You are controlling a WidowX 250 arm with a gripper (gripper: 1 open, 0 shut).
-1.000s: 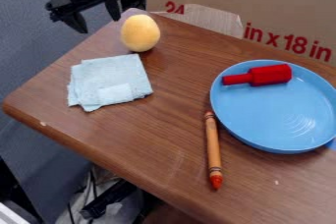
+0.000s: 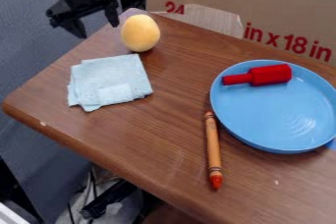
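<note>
My black gripper (image 2: 89,20) hangs at the upper left, beyond the table's edge and left of a yellow egg-shaped object (image 2: 140,32); I cannot tell from this view how far its fingers are apart. A folded pale blue cloth (image 2: 109,81) lies on the wooden table (image 2: 157,144). A large orange crayon (image 2: 213,151) lies left of a blue plate (image 2: 276,120), which holds a red cylindrical object with a narrower handle (image 2: 266,75).
A cardboard box (image 2: 250,12) stands along the back, with a pale flap (image 2: 210,17) by it. The table's near left edge drops to the floor. The middle and front left of the tabletop are clear.
The gripper has shifted slightly and changed its angle, sitting a little lower at the upper left. The objects on the table have not moved.
</note>
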